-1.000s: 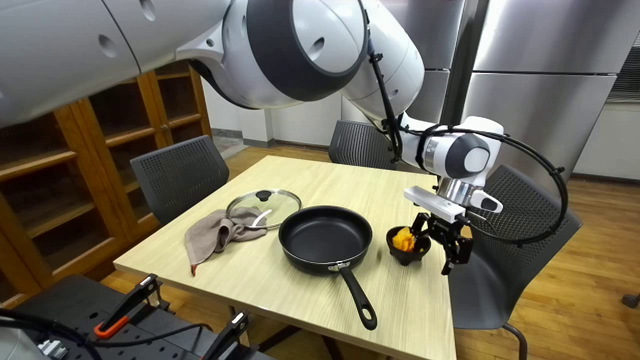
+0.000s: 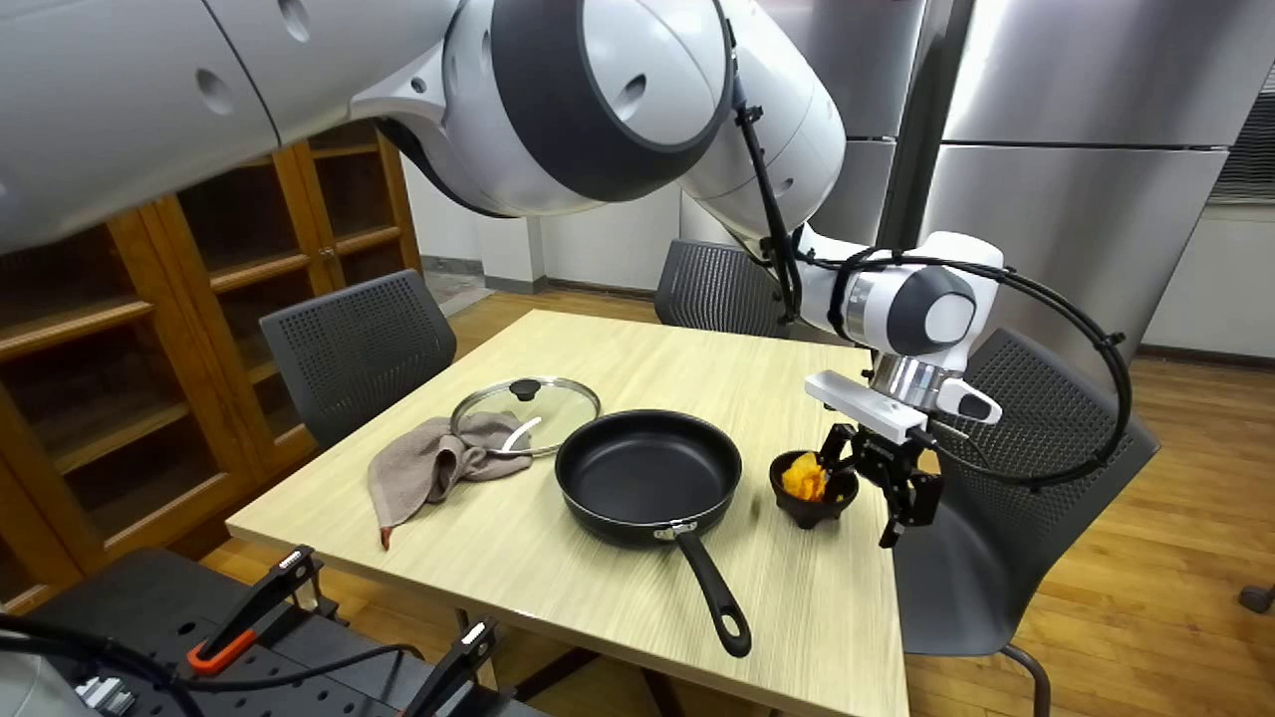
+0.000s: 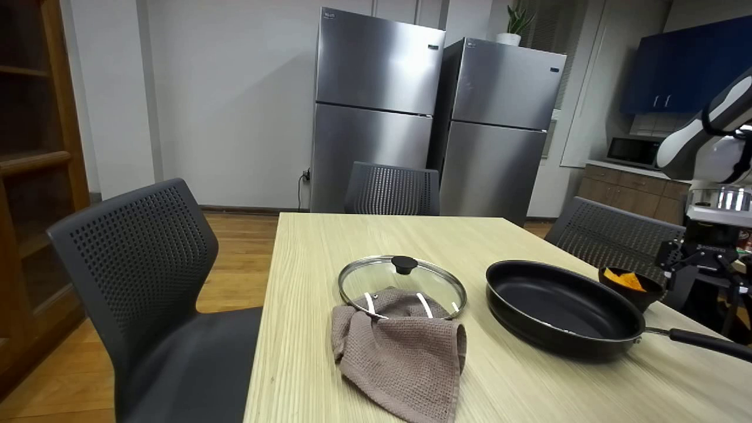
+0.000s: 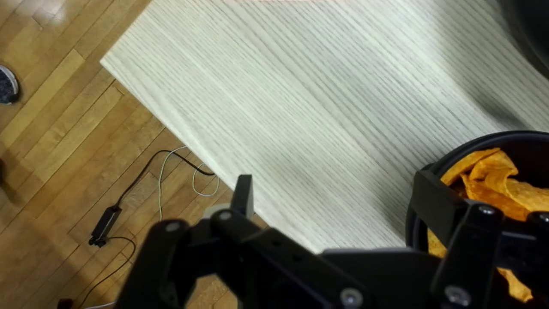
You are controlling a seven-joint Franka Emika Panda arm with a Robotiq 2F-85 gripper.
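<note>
My gripper is open at the table's right edge, nothing between its fingers. One of its fingers (image 4: pixel 437 203) reaches over the rim of a small black bowl, while the other finger (image 4: pixel 244 195) is out past the table edge. Orange chips (image 2: pixel 804 478) lie in the bowl (image 2: pixel 807 512), partly hidden by the gripper in the wrist view. An empty black frying pan (image 2: pixel 645 472) stands left of the bowl, its handle pointing to the table's front. A glass lid (image 3: pixel 405 285) with a black knob rests partly on a crumpled brown cloth (image 3: pixel 405 359).
The wooden table (image 2: pixel 765 621) is bare around its front right corner and at the back. Dark chairs stand at its sides, one chair (image 2: pixel 992 514) close behind my gripper. Clamps (image 2: pixel 257 609) and a dark bench are at the front left.
</note>
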